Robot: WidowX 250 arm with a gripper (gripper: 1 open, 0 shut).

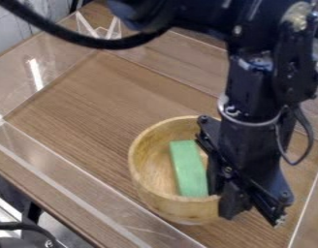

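A tan wooden bowl point(154, 179) sits on the wooden surface at the lower middle, with a green block point(189, 169) inside it. My black gripper point(227, 186) is at the bowl's right side, reaching down over its rim and partly hiding it. The fingertips are mostly hidden by the gripper's body, so what lies between them does not show clearly; it appears closed at the bowl's rim.
Bare wooden surface point(97, 111) fills the left and back. Clear plastic walls run along the left and front edges. A black cable arches across the upper left, and another lies at the bottom left.
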